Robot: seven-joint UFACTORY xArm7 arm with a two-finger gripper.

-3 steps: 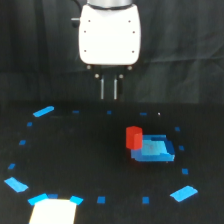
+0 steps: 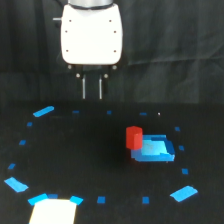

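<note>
A red block (image 2: 133,138) stands upright at the left edge of a small blue tray (image 2: 166,158). It hides part of the tray's left side, and I cannot tell whether it rests inside or just against the rim. High up and to the left of both, my gripper (image 2: 92,90) hangs with its two thin fingers apart. Nothing shows between them, and the gripper is well clear of the block.
Blue tape strips, such as one at the right (image 2: 184,193), and several small blue marks dot the black table. A pale object (image 2: 53,212) is cut off by the bottom edge at left. The table's middle is bare.
My gripper has shifted left in the view, at about the same height, with its fingers still apart. The red block and blue tray have not moved.
</note>
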